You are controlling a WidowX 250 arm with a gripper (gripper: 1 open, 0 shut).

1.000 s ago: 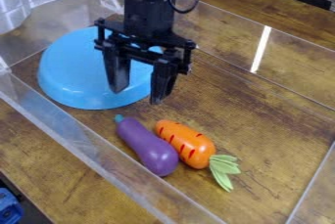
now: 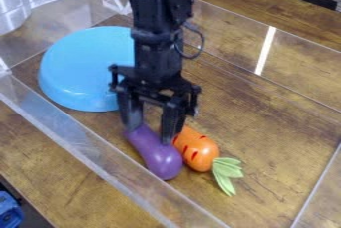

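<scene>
My black gripper (image 2: 154, 108) hangs low over a purple eggplant toy (image 2: 158, 157), its fingertips near the eggplant's upper end. An orange carrot toy (image 2: 197, 150) with pale green leaves lies just to the right. Whether the fingers are open or shut around anything is hard to tell, as they are dark and blurred.
A blue plastic dish (image 2: 78, 73) sits at the left, partly behind the arm. Clear tray walls run along the left and right. Bare wooden surface (image 2: 260, 103) lies to the right. A small blue object (image 2: 7, 210) shows at the lower left corner.
My gripper has come down from over the blue dish to the top end of the eggplant. The toys lie about where they were.
</scene>
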